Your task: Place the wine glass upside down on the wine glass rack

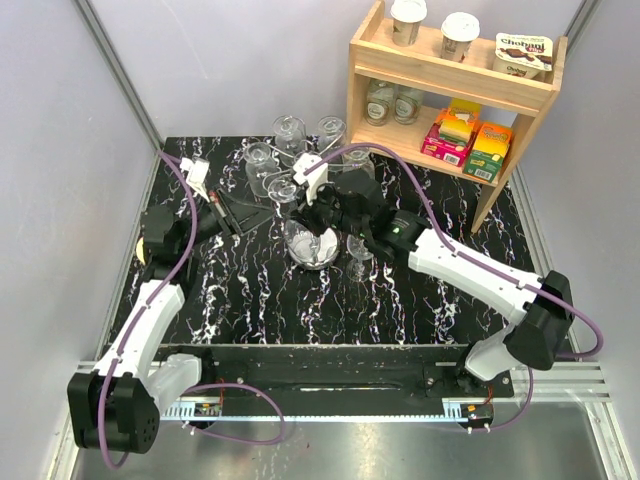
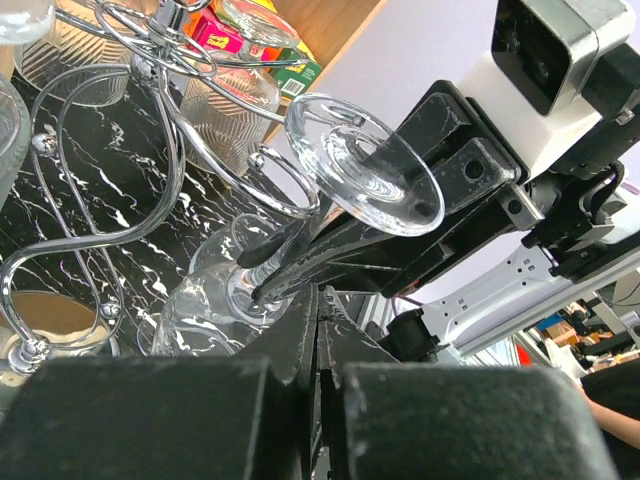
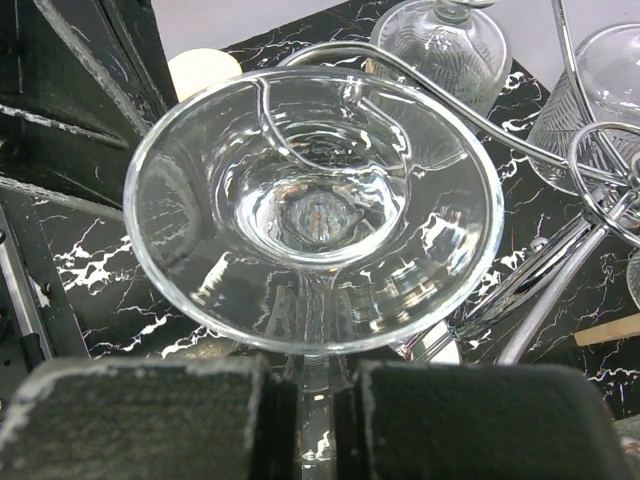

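The wine glass hangs upside down, its clear foot filling the right wrist view. My right gripper is shut on the stem just below the foot. In the left wrist view the glass's bowl points down beside the chrome wire rack. A curved rack arm passes close to the stem; whether the stem sits within its loop I cannot tell. My left gripper is shut, nothing between its fingers. The glass is outside them, just beyond their tips.
Several other glasses, among them one at the back left, hang on the rack. A wooden shelf with cups and boxes stands at the back right. Free black marble counter lies at the front right.
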